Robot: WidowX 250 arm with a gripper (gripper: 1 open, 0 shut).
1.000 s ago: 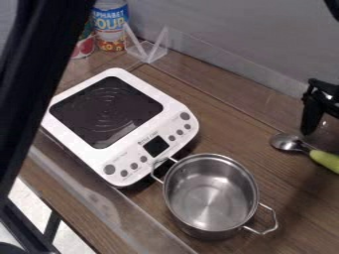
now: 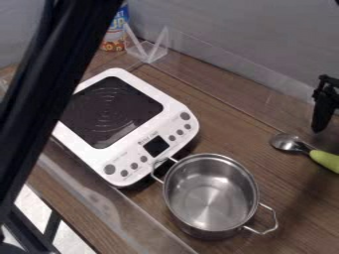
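A white induction cooktop point(image 2: 122, 124) with a dark square top fills the left middle of the view. A steel pot point(image 2: 211, 196) with two handles stands on the wooden counter, just in front of and right of it. A spoon with a green handle point(image 2: 322, 159) lies at the right, cut off by the edge. Above the spoon, the black gripper point(image 2: 318, 109) hangs at the far right edge, mostly out of frame; its fingers are too small and dark to read.
A can point(image 2: 111, 28) and a clear plastic item point(image 2: 146, 43) stand at the back against the wall. Bare counter point(image 2: 232, 114) lies between cooktop and gripper. A dark robot arm crosses the left side.
The gripper has shifted slightly over the last second, a little to the right. The pot, cooktop and spoon have not moved.
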